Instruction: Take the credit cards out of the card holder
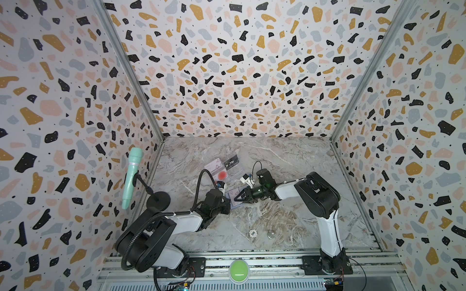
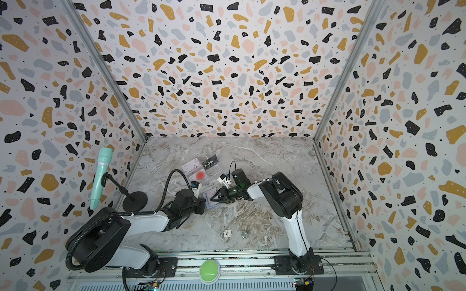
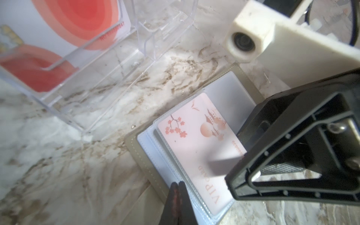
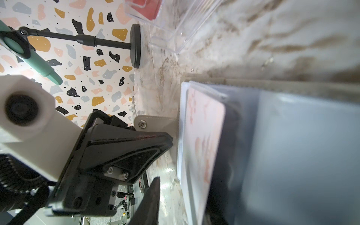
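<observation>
The card holder [image 3: 148, 168] lies open on the marble table, with clear sleeves inside a taupe cover. A pink VIP card [image 3: 202, 146] lies in its sleeve in the left wrist view; the right wrist view shows this card [image 4: 202, 127] tilted up with its page. My left gripper is shut at the holder's edge, with nothing visible between its fingers. My right gripper is part open, one finger [image 4: 150, 198] outside the holder and the other partly hidden behind the raised card. Whether either finger touches the card cannot be seen.
Behind the holder stands a clear acrylic rack [image 3: 108, 116] with a red-patterned card [image 3: 75, 22], a pale card [image 1: 213, 165] and a black card [image 1: 231, 163]. Two small round objects, one of them a white disc [image 1: 253, 233], lie in front. The right table side is clear.
</observation>
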